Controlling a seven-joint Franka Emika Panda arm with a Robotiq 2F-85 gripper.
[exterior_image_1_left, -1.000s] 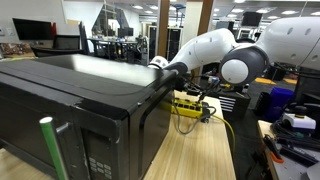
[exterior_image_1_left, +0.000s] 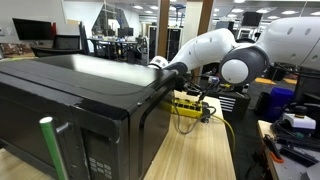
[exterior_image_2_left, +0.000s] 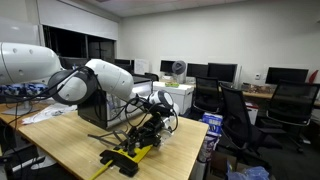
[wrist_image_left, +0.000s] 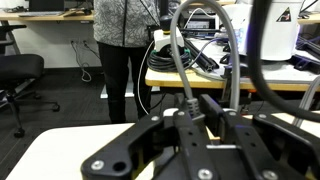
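In exterior view 2 my gripper (exterior_image_2_left: 150, 130) is low over the wooden table, among dark cables and a yellow item (exterior_image_2_left: 143, 152). That yellow item (exterior_image_1_left: 193, 107) shows in exterior view 1 too, beneath the white arm and beyond the black microwave-like box. Dark linkages of my gripper fill the bottom of the wrist view, its fingers close together. A grey cable (wrist_image_left: 177, 45) loops up in front of them. What lies between the fingertips is too small and shadowed to make out.
The black box (exterior_image_1_left: 95, 95) takes up the left of exterior view 1. Bare tabletop (exterior_image_1_left: 205, 155) lies to its right. Office chairs (exterior_image_2_left: 240, 120) stand behind the table. A person (wrist_image_left: 125, 50) stands beyond the table in the wrist view.
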